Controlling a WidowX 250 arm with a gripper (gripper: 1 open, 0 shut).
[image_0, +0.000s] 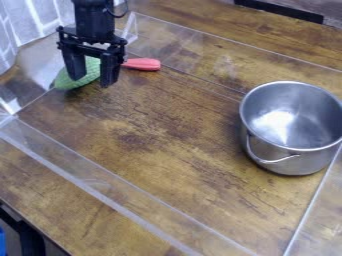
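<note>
A black robot gripper (91, 62) hangs at the upper left, over a green object (71, 78) lying on the wooden table. Just right of it lies a pink handled item (142, 64), partly hidden behind the gripper. Whether the gripper holds anything or is open cannot be told at this size. A large steel pot (287, 127) with a side handle stands at the right.
Clear plastic walls (134, 213) border the work area on the wooden table (160, 150). The middle and lower part of the table between gripper and pot is free.
</note>
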